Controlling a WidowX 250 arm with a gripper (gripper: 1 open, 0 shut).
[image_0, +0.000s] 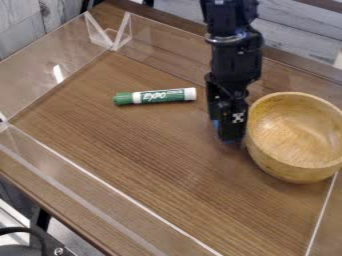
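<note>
My black gripper (227, 114) reaches down from the top centre, open, over a blue object (229, 133) that is mostly hidden behind it, just left of a yellow wooden bowl (294, 150). A green and white Expo marker (154, 96) lies to the left, apart from the gripper.
The wooden table (120, 180) has bare room at the left and front. A black cable lies at the bottom left corner. The bowl takes up the right side.
</note>
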